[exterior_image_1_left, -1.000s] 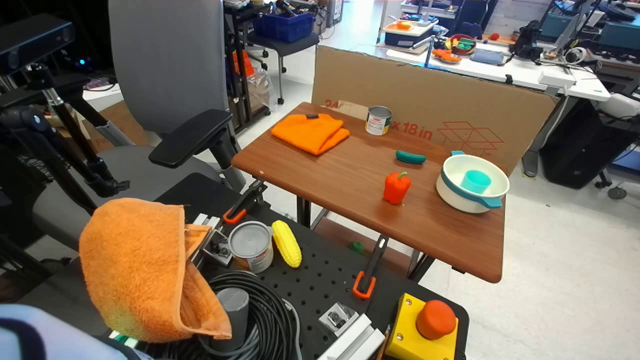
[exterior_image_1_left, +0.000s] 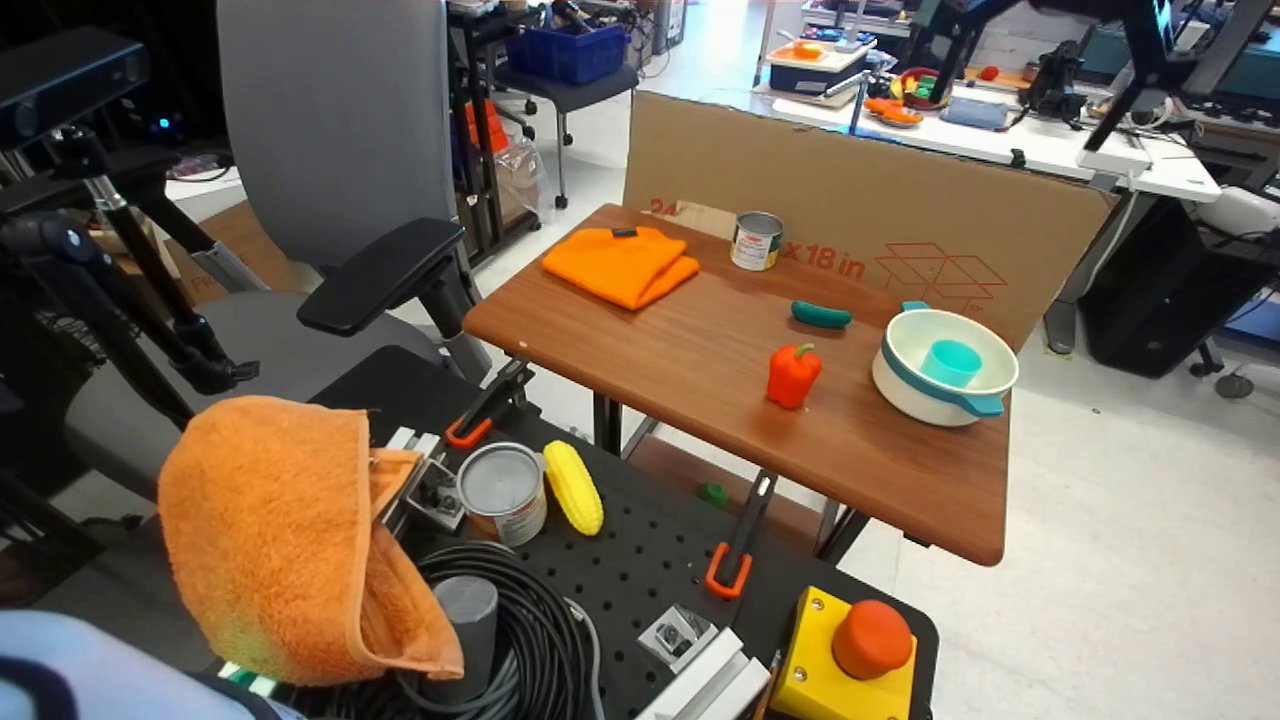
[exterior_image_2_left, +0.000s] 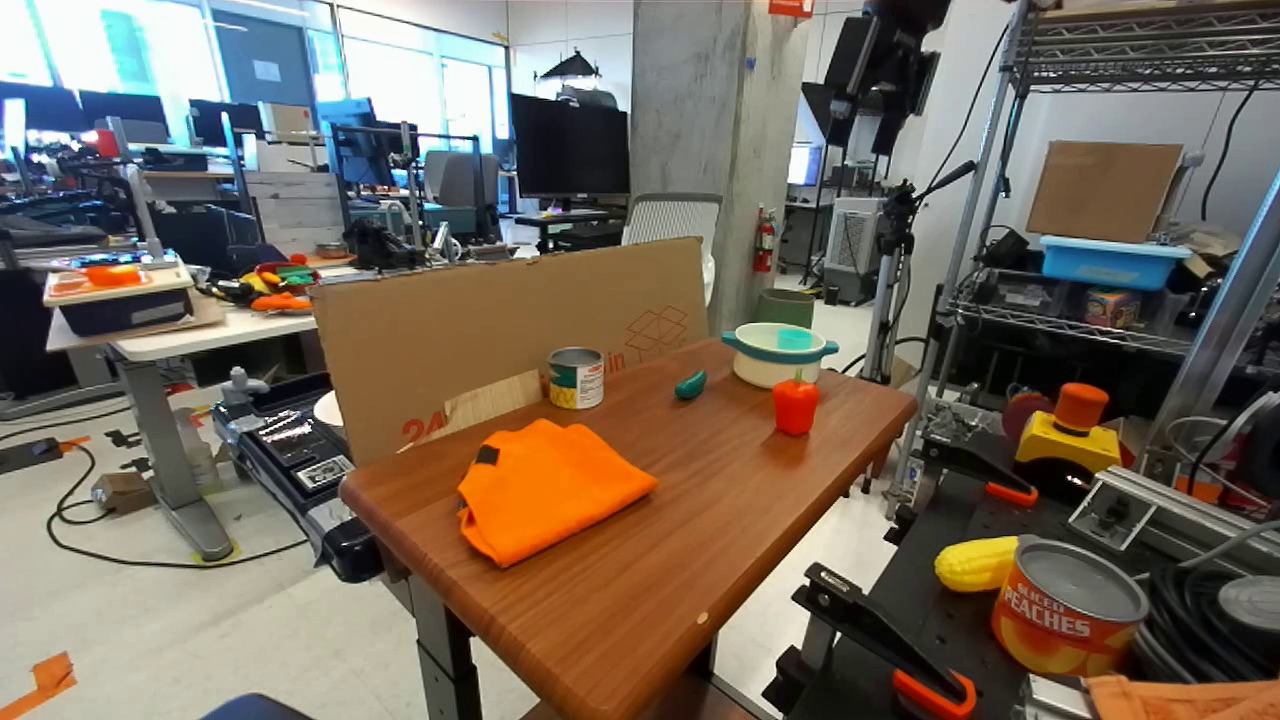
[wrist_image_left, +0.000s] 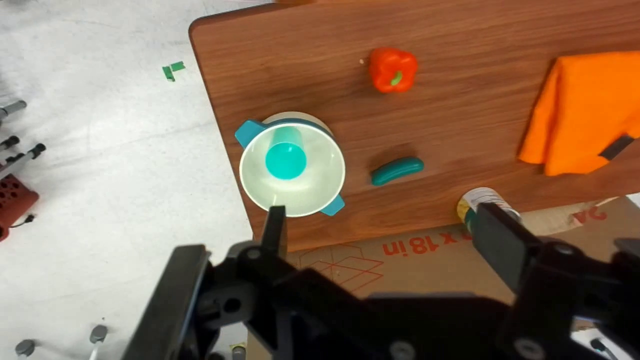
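High above the table's back edge my gripper is open, its two dark fingers spread wide with nothing between them. In exterior view 1 only part of the gripper (exterior_image_1_left: 1056, 72) shows, at the top edge. A white pot (exterior_image_1_left: 924, 396) with teal handles stands at the table's right end, and a teal cup (wrist_image_left: 286, 159) is inside it. The red pepper (exterior_image_1_left: 793, 376) and the dark green cucumber-like piece (wrist_image_left: 397, 170) lie apart on the wood. Toward the other end are a folded orange cloth (exterior_image_2_left: 549, 486) and an upright can (exterior_image_2_left: 576, 379).
A cardboard sheet (exterior_image_1_left: 828, 192) rises along the table's back edge. The brown table (exterior_image_1_left: 672, 348) has free room in its middle and front. On the black cart are a peach can (exterior_image_2_left: 1068, 606), a yellow corn (exterior_image_1_left: 573, 486) and a red stop button (exterior_image_1_left: 872, 638).
My arm and gripper have come lower into exterior view 1 at the top right. The things on the table have stayed where they were.
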